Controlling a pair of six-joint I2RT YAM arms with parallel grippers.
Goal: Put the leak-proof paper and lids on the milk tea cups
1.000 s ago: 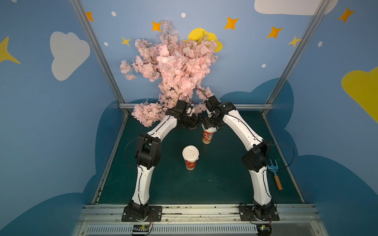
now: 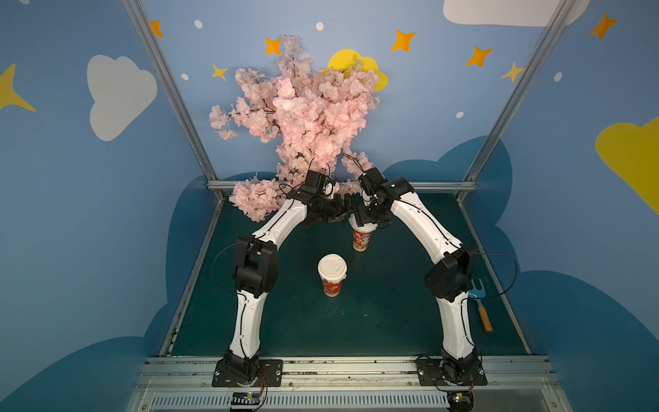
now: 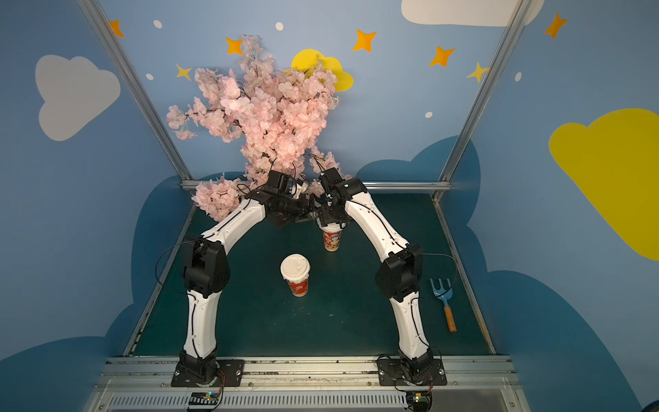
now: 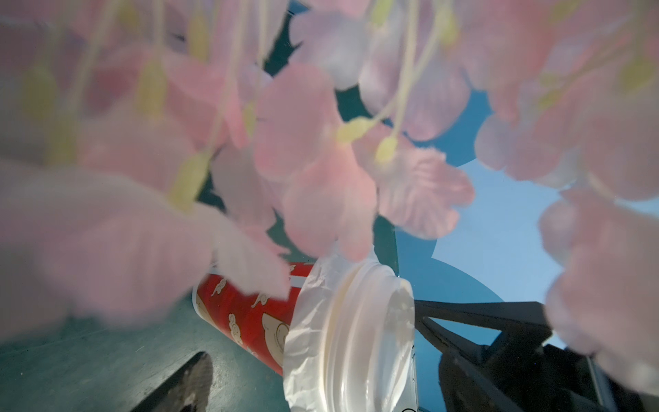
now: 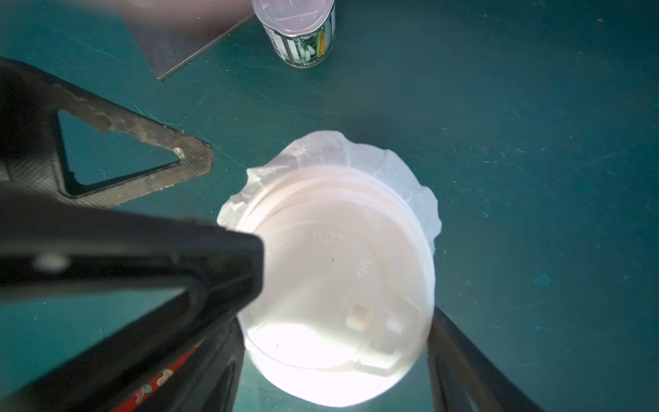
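Note:
The rear milk tea cup (image 2: 361, 239) stands upright, red-printed, with a white lid (image 5: 336, 274) on top. Crinkled leak proof paper sticks out from under that lid; the left wrist view shows the same paper (image 4: 309, 343) as a frill between lid and cup. My right gripper is open, its fingers either side of the lid. To the lid's left, my left gripper (image 2: 345, 206) stands open, with its fingers (image 5: 199, 154) close to the rim. Nearer the front, a second lidded cup (image 2: 332, 274) stands upright, some white edging under its lid.
Pink blossoms (image 4: 309, 171) hang right before the left wrist camera and crowd the back. A small can (image 5: 302, 34) and a grey sheet (image 5: 185, 34) lie near the rear cup. A blue fork (image 2: 478, 292) rests at the right edge. The front table is clear.
My left gripper has risen slightly. The right gripper has barely moved. Both cups stay where they were.

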